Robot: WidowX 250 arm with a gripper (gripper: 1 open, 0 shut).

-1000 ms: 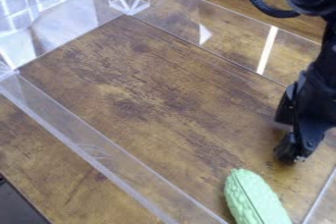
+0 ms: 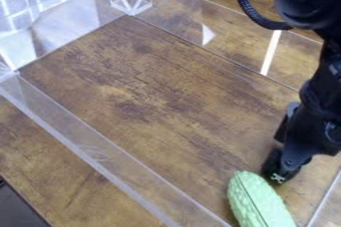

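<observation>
A pale green, bumpy oblong object (image 2: 257, 203) lies on the wooden board at the bottom right, partly cut off by the frame edge. My black gripper (image 2: 278, 171) is low over the board just above and right of its upper end, open, pointing down. Nothing shows between its fingers.
Clear plastic walls (image 2: 94, 156) with taped corners border the wooden work area (image 2: 154, 97). The middle and left of the area are bare. A black cable curves from the arm at top right, and white tiling stands behind at top left.
The gripper has moved down and slightly left, closer to the green object. The green object has not visibly moved.
</observation>
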